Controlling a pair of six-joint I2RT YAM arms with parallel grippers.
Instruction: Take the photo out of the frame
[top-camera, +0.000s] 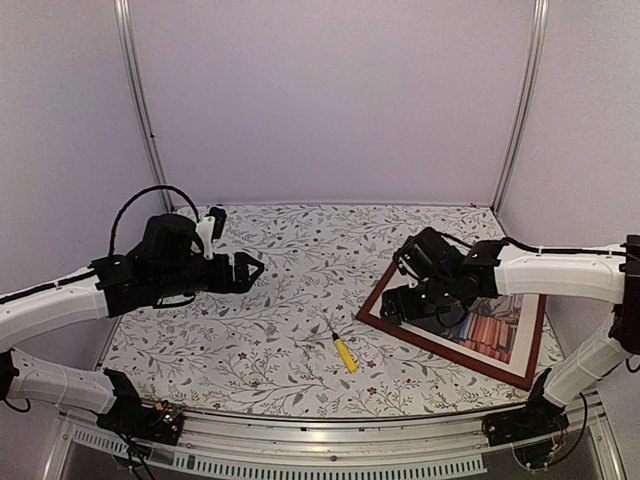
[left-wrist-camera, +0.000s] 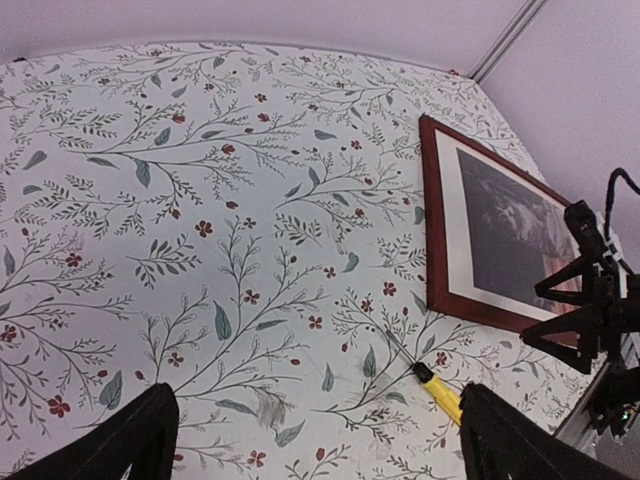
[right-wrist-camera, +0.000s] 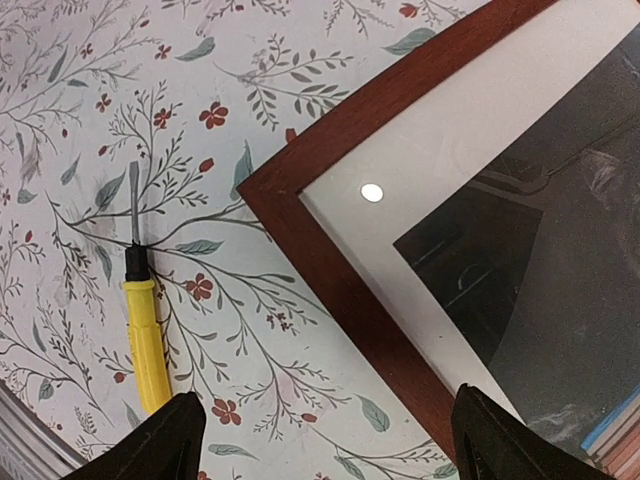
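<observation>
The reddish-brown picture frame (top-camera: 440, 348) lies flat on the right of the table, its photo (top-camera: 485, 335) inside a white mat (right-wrist-camera: 385, 240). Shiny reflections show over the picture in the right wrist view. Above the frame's left part hangs my right gripper (top-camera: 397, 304), its fingers apart and nothing between them; it hides part of the photo. My left gripper (top-camera: 246, 272) is open and empty over the left side of the table, well away from the frame. A screwdriver with a yellow handle (right-wrist-camera: 147, 345) lies just left of the frame.
A leaf-patterned cloth (top-camera: 270, 330) covers the table, and its middle and left are bare apart from the screwdriver. Grey-white walls stand behind and at both sides. The frame's right corner comes close to the right arm's base.
</observation>
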